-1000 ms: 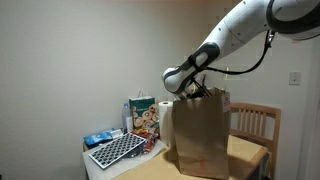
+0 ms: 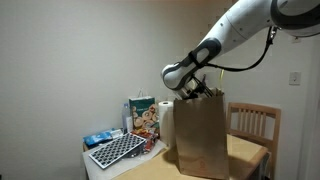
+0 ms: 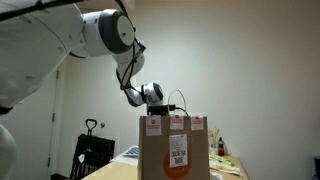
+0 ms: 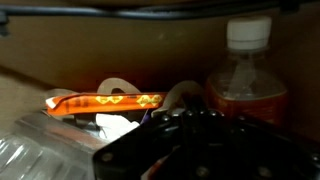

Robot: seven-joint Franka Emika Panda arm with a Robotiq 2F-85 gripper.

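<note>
A tall brown paper bag (image 2: pixel 203 140) stands on the table, and my gripper (image 2: pixel 200 90) reaches down into its open top. From the other side, the bag (image 3: pixel 172 158) shows orange-and-white printing. In the wrist view, my dark gripper is low in the frame among the bag's contents. An orange wrapped packet (image 4: pixel 105 103) lies to its left, with a clear plastic container (image 4: pixel 45 150) below. A white-capped bottle (image 4: pixel 247 75) of reddish liquid stands to the right. Shadow hides the space between the fingers, so what they touch cannot be made out.
Left of the bag are a pale gridded rack (image 2: pixel 117 149), a green printed bag (image 2: pixel 143 115) and a paper roll (image 2: pixel 166 120). A wooden chair (image 2: pixel 255 122) stands behind at right. The bag's walls closely surround the gripper.
The arm stays almost in place over the bag. The bag's upper right edge has shifted slightly inward, and the cable beside the arm hangs a little differently.
</note>
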